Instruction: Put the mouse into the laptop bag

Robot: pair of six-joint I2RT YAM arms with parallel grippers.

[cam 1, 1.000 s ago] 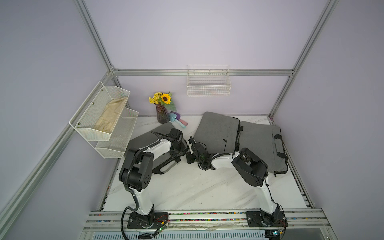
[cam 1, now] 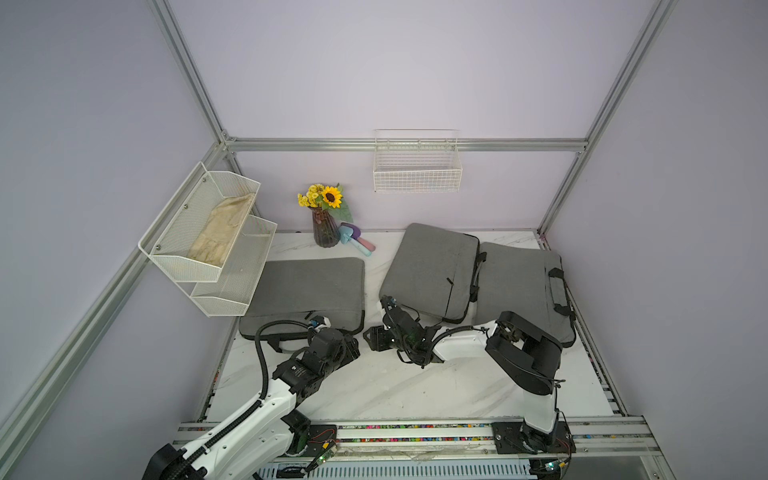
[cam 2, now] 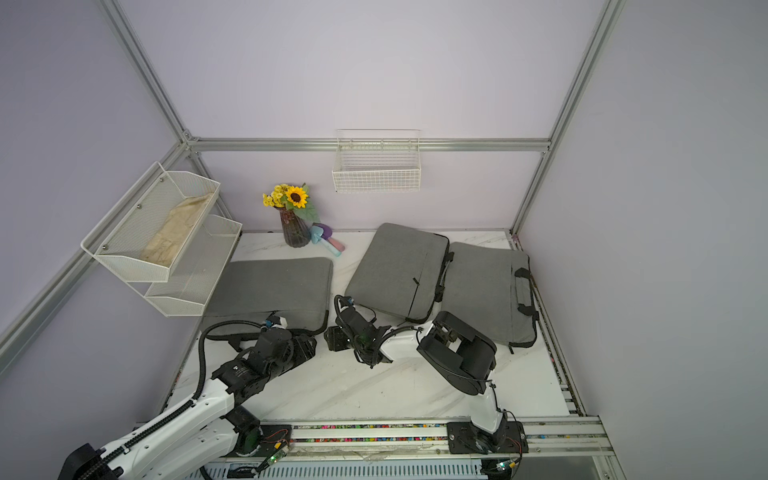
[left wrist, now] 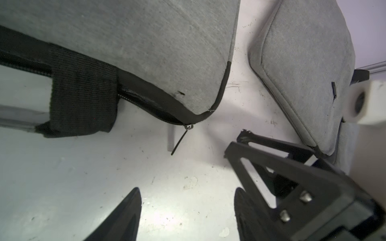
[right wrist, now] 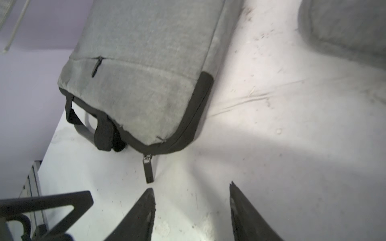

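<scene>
Three grey laptop bags lie on the table: a left bag (cam 1: 301,286), a middle bag (cam 1: 429,264) and a right bag (cam 1: 520,280). No mouse can be made out. My left gripper is part open and empty, just in front of the left bag's zipped corner, where a zip pull (left wrist: 181,140) hangs. My right gripper is open and empty, low over the white table between the left and middle bags, near the same corner of the left bag with its zip pull (right wrist: 148,168).
A white wire shelf (cam 1: 240,296) with tan cloth hangs at the left, a wire basket (cam 1: 417,160) on the back wall. A sunflower vase (cam 1: 325,228) and small coloured tools (cam 1: 357,240) stand at the back. The front of the table is clear.
My left gripper has moved toward the front, off the left bag, which now lies straighter. My right arm has shifted toward the front.
</scene>
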